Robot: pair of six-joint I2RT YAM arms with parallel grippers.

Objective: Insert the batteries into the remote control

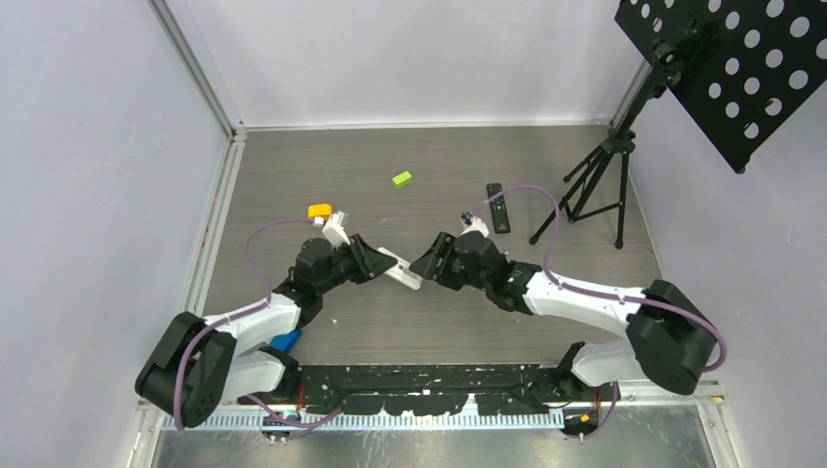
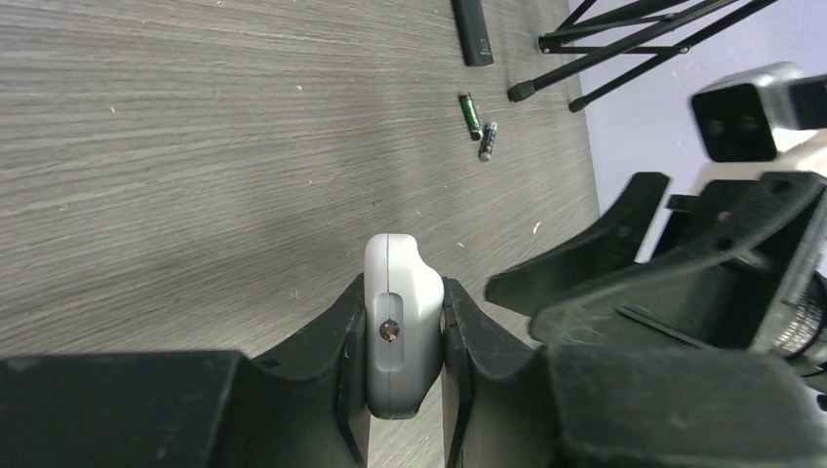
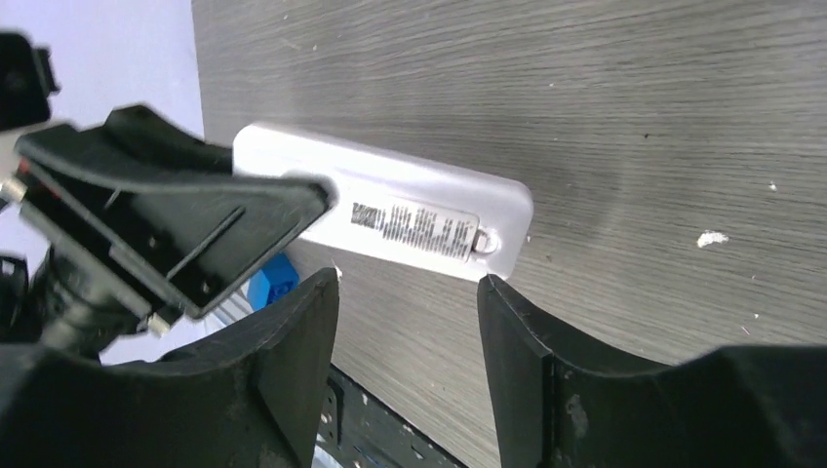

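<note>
A white remote control [image 1: 401, 273] is held between the fingers of my left gripper, tilted above the table. In the right wrist view the remote [image 3: 419, 169] shows a recessed face with a printed label and a small round metal contact near one end. My right gripper is part open with nothing between its fingers, just short of the remote's free end. Two batteries lie on the table in the left wrist view, a green battery [image 2: 470, 117] and a dark, silver-ended battery [image 2: 488, 142].
A black remote [image 1: 498, 209] lies at the back right, by the tripod stand [image 1: 595, 175]. A yellow-green block [image 1: 402, 179] and an orange object [image 1: 320, 211] sit farther back. One blue block [image 1: 286, 340] is partly under the left arm. The back middle of the table is mostly clear.
</note>
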